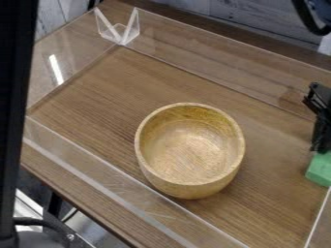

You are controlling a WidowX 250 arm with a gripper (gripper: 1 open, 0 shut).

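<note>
A dark gripper [316, 145] is at the right edge of the camera view, partly cut off by the frame. Its fingertips reach down to a green object [318, 169], which lies on the wooden table at that edge and is also partly out of frame. Whether the fingers touch or hold it, I cannot tell.
A round wooden bowl [191, 155] stands in the lower middle, left of the gripper. A small clear plastic piece [116, 29] is at the back left. The left of the table [104, 97] is otherwise clear.
</note>
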